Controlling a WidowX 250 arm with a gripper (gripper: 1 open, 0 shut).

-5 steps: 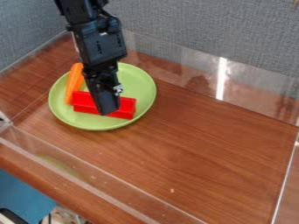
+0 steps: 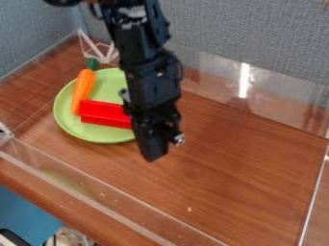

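Note:
My black gripper (image 2: 160, 145) hangs low over the wooden surface, just right of a green plate (image 2: 75, 131), its fingers shut with nothing visible between them. A red block (image 2: 103, 111) lies on the plate, its right end hidden behind the arm. An orange carrot (image 2: 84, 88) with a green top lies at the plate's left side. The arm covers the plate's right part.
Bare wooden surface (image 2: 244, 173) takes up the right and front. Grey speckled walls stand at the back and left, with a clear strip along their foot. A white wire object (image 2: 96, 48) is in the back corner.
The gripper has moved down and to the right, from above the red block to beside the plate. The block and carrot remain on the plate.

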